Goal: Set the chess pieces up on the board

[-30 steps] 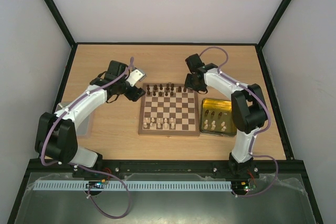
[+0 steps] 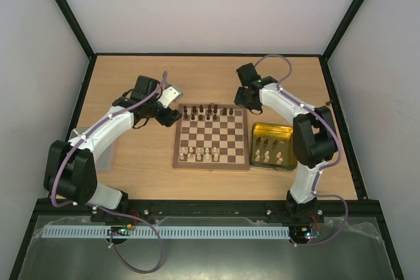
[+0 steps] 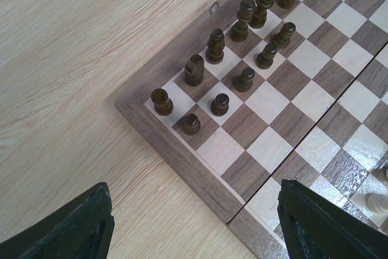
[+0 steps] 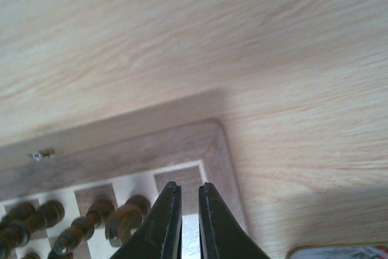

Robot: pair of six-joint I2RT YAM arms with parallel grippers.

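Note:
The chessboard [image 2: 230,137] lies mid-table, with dark pieces [image 3: 214,47] along its far side and light pieces [image 2: 199,153] along its near side. In the right wrist view, my right gripper hangs near the far right corner, its fingers slightly apart with nothing between them. The corner square [image 4: 179,177] beside the dark knight [image 4: 126,216] looks bare. My left gripper stands wide open and empty off the board's left edge. A gold tray [image 2: 289,128] at the board's right holds several dark and light pieces.
A clear bin [image 2: 105,159] sits at the left, partly under the left arm. Bare wooden table [image 2: 203,77] stretches behind the board. The right wrist view is blurred, with the tray's rim [image 4: 327,252] showing at its lower right.
Left arm still.

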